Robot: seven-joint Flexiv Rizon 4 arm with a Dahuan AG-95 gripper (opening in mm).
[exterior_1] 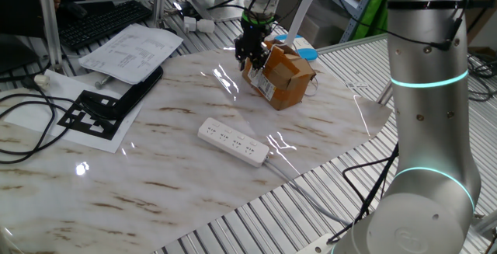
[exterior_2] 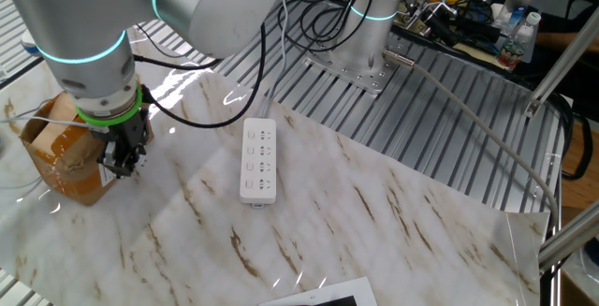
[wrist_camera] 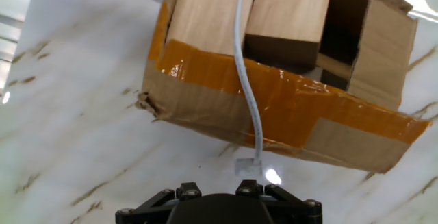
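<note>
My black gripper point(exterior_1: 250, 58) hangs beside the open cardboard box point(exterior_1: 289, 83), at its left side in exterior view 1. Its two fingers stand apart at the bottom of the wrist view, so the gripper looks open, with nothing visible between them. A white cable point(wrist_camera: 248, 90) runs across the box and over its taped edge. It ends in a small white plug point(wrist_camera: 248, 168) just ahead of the fingertips; whether they touch cannot be made out. A white power strip point(exterior_2: 258, 161) lies flat on the marbled tabletop, away from the gripper.
Wooden blocks point(wrist_camera: 287, 8) sit inside the box. Papers point(exterior_1: 130, 52), a black-and-white marker sheet point(exterior_1: 92, 122) and a keyboard point(exterior_1: 105, 27) occupy the left side. Around the power strip the tabletop point(exterior_2: 309, 222) is mostly clear.
</note>
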